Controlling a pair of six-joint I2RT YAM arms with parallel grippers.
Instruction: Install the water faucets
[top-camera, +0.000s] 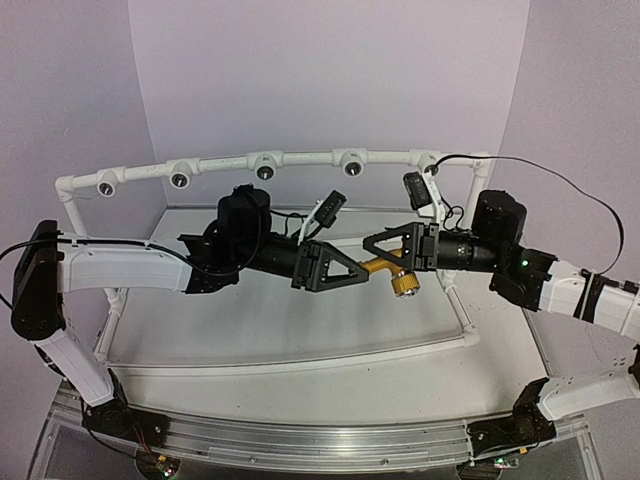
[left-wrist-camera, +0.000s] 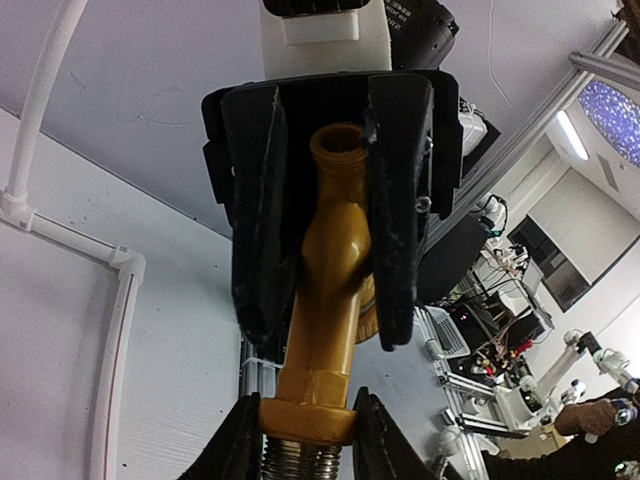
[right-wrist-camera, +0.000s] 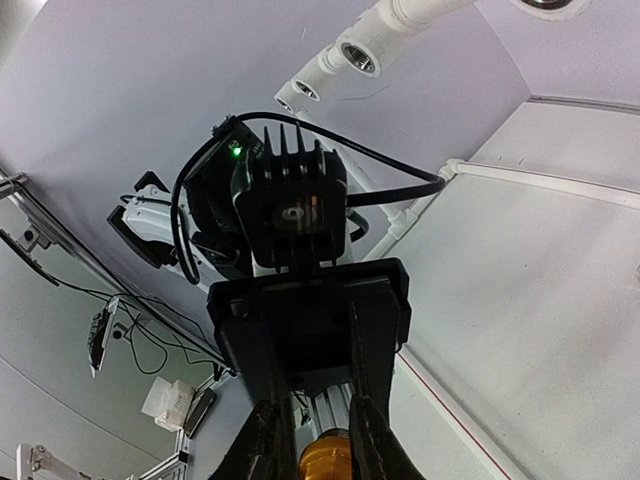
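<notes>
One brass-coloured faucet (top-camera: 404, 284) hangs in the air between my two grippers, above the white panel. My left gripper (top-camera: 366, 273) meets its left end. In the left wrist view, the left fingertips (left-wrist-camera: 378, 435) press both sides of the collar on the faucet (left-wrist-camera: 322, 330), beside its silver thread. From the opposite side, my right gripper (top-camera: 368, 244) is shut around the faucet's body, the long fingers flanking it closely in the left wrist view. Only a little of the faucet (right-wrist-camera: 326, 457) shows between the right fingertips in the right wrist view.
Behind the arms runs a white pipe (top-camera: 220, 163) with several round sockets, such as the socket (top-camera: 265, 172) left of centre. The white panel (top-camera: 200, 325) below is bare. A metal rail (top-camera: 300, 445) borders the front.
</notes>
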